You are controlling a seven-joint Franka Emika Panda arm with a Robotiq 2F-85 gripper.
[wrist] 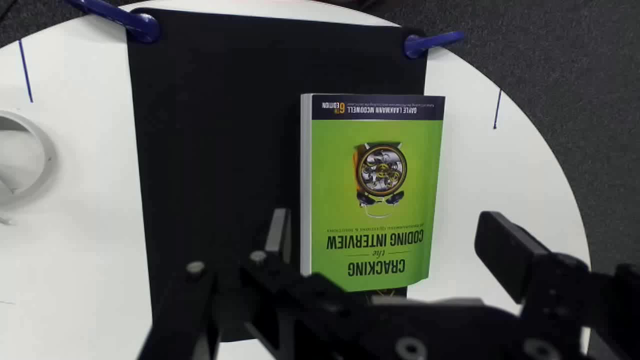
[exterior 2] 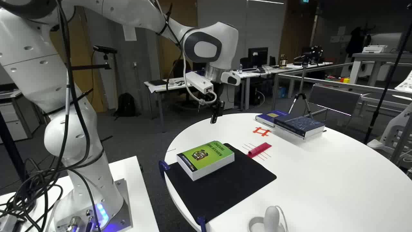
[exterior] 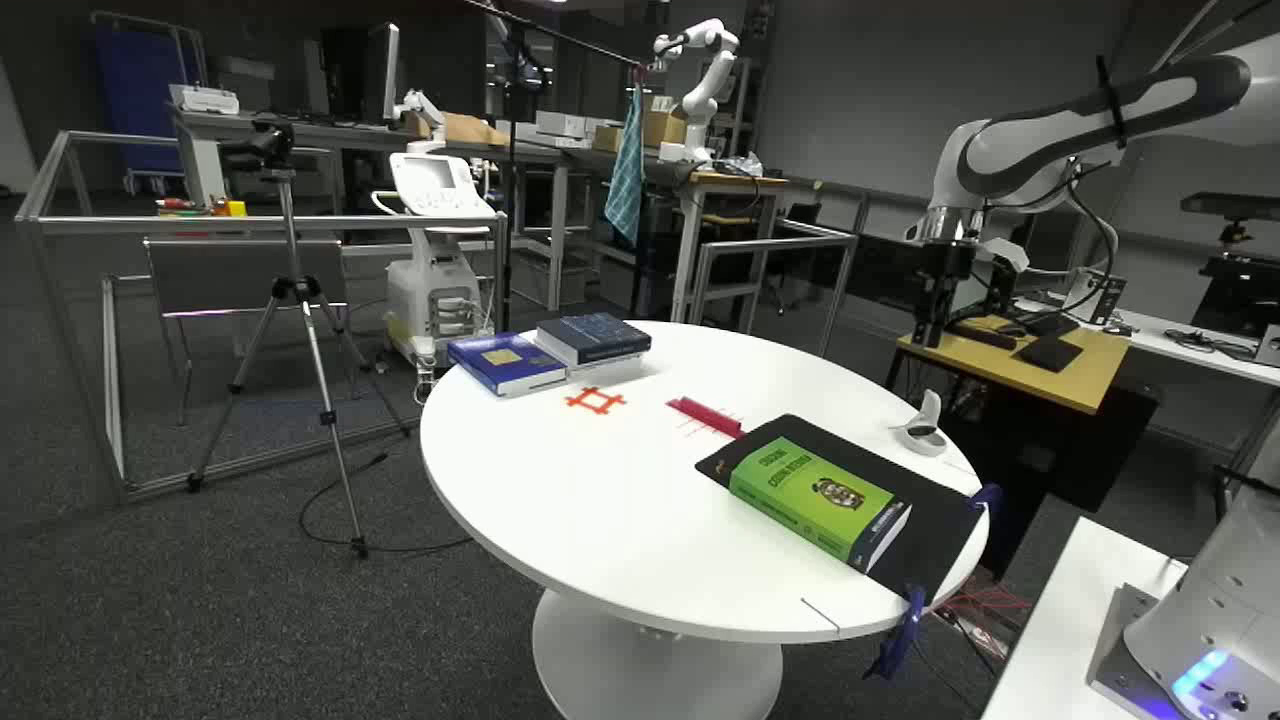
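A thick green book (wrist: 372,198), titled Cracking the Coding Interview, lies flat with its cover up on a black mat (wrist: 216,150). It sits along one side edge of the mat, its pale page block (exterior 2: 214,167) facing the mat's bare part. My gripper is open above the table, its two fingers (wrist: 504,255) wide apart. In the wrist view the book's title end shows between them, but nothing is held. The second exterior view shows the gripper (exterior 2: 217,112) high and clear of the book.
Two blue books (exterior: 506,360) lie at the table's far side, near an orange tape mark (exterior: 595,400). A red strip (exterior 2: 259,149) lies by the mat. Blue clamps (wrist: 143,27) grip the mat's edge. A white ring-shaped device (exterior 2: 270,221) stands nearby. The table's middle is clear.
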